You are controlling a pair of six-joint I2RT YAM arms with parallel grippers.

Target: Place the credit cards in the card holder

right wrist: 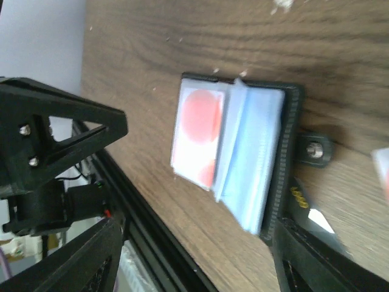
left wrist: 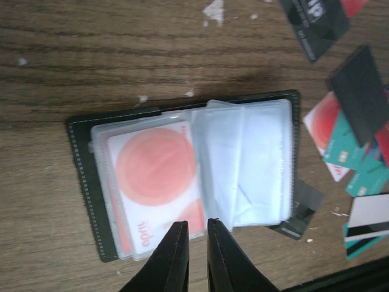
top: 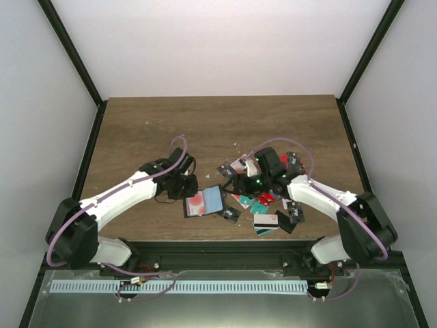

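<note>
The card holder lies opened flat on the table, dark-backed with clear sleeves. A white card with a coral circle sits in its left sleeve; the pale right-hand sleeves show no card. My left gripper hangs over the holder's lower edge, its fingertips close together with a narrow gap and nothing seen between them. Right of the holder, in the top view, is my right gripper; the right wrist view shows its fingers wide apart and no card between them. Loose cards lie to the right.
A dark card touches or lies partly under the holder's lower right corner. Overlapping red, teal and black cards spread to its right, partly hidden by the right arm in the top view. The table's far half is bare.
</note>
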